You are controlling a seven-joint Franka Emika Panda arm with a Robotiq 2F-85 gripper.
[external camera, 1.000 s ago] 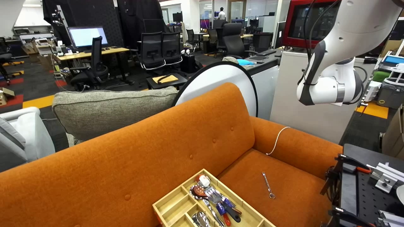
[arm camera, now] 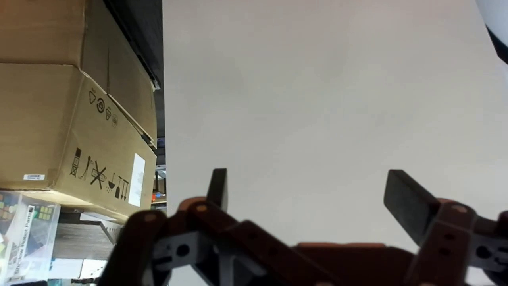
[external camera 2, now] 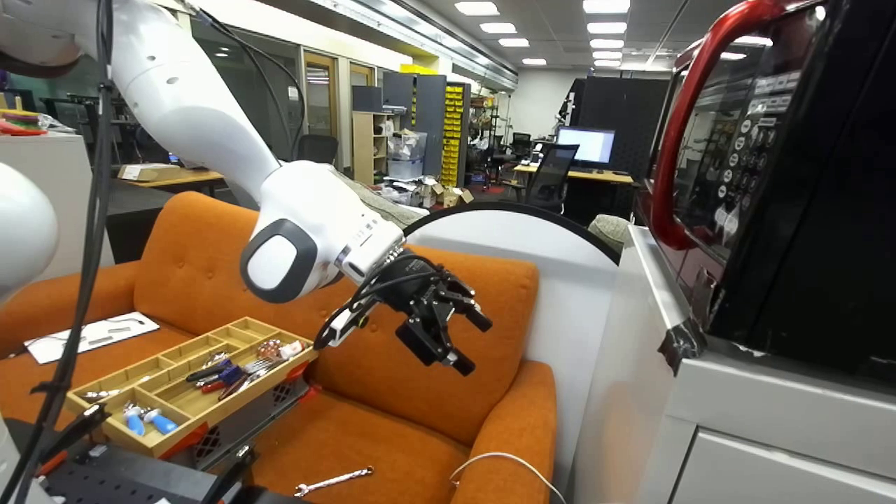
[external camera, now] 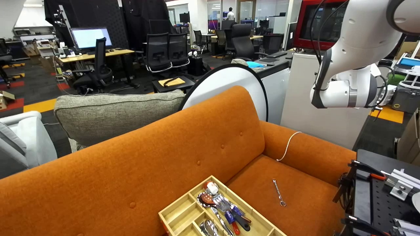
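My gripper [external camera 2: 472, 343] is open in exterior view 2, with its two black fingers spread apart above the right part of the orange sofa and nothing between them. In the wrist view, the fingers [arm camera: 410, 205] stand wide on either side, facing a broad pale panel [arm camera: 304, 109]. Exterior view 1 shows the white arm [external camera: 338, 92] at the right, but its fingers cannot be made out there. A metal wrench [external camera: 279, 192] lies on the sofa seat. Beside it is a wooden tray [external camera: 179, 200] holding metal utensils.
A white cord [external camera: 289, 145] hangs over the sofa armrest. In exterior view 2, a grey cabinet [external camera 2: 621, 369] with a red-framed appliance [external camera 2: 672, 193] stands to the right. Cardboard boxes [arm camera: 43, 119] fill the left of the wrist view. Clamps [external camera: 368, 169] sit on a black table.
In exterior view 1 the arm has shifted slightly, with more of the upper joint showing. The tray, wrench and cord are unmoved.
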